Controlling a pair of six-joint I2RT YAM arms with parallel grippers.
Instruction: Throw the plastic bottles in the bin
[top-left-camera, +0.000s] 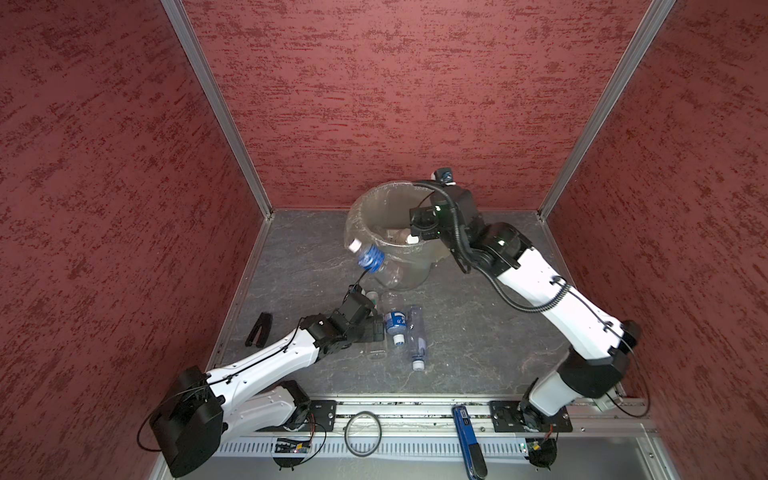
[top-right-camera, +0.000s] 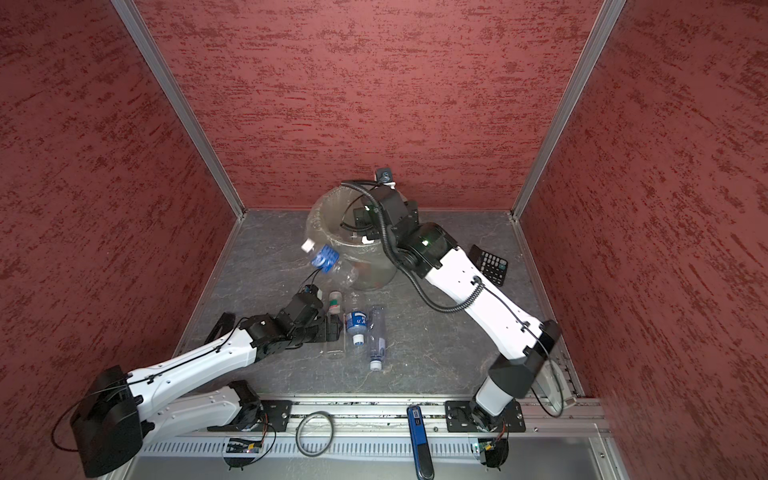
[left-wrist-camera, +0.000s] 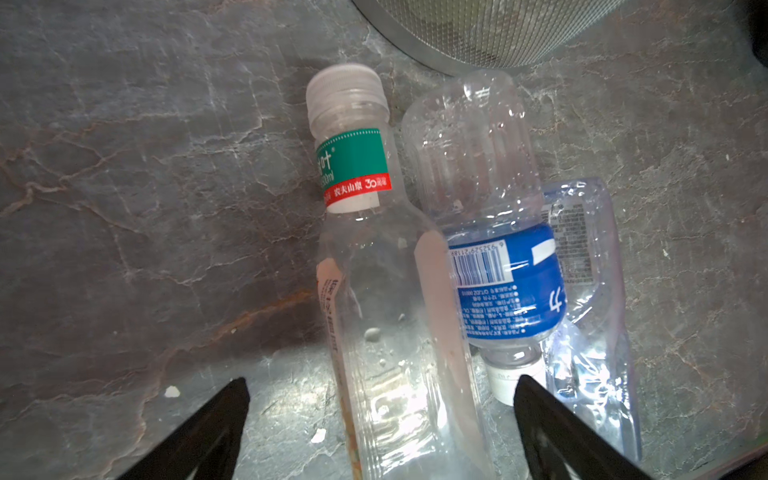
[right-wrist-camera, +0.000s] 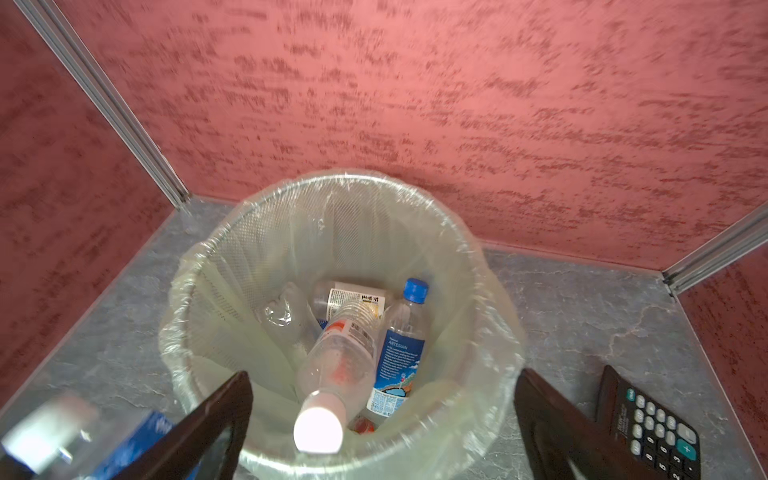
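Observation:
The bin (top-left-camera: 369, 209), lined with a clear bag, stands at the back and holds several bottles. Above it my right gripper is open and empty. The blue-labelled Pocari Sweat bottle (top-left-camera: 372, 257) is tilted outside the bin's front-left wall, cap up and left; a blurred part of this bottle (right-wrist-camera: 132, 440) shows low in the right wrist view. Over the table, my left gripper is open, its fingers either side of a clear green-banded bottle (left-wrist-camera: 392, 296), apart from it. Beside that bottle lie a blue-labelled bottle (left-wrist-camera: 508, 280) and a clear bottle (left-wrist-camera: 592, 320).
A black calculator (top-right-camera: 489, 265) lies right of the bin, partly behind the right arm. A black object (top-left-camera: 259, 329) lies at the left of the table. The table's front right is clear.

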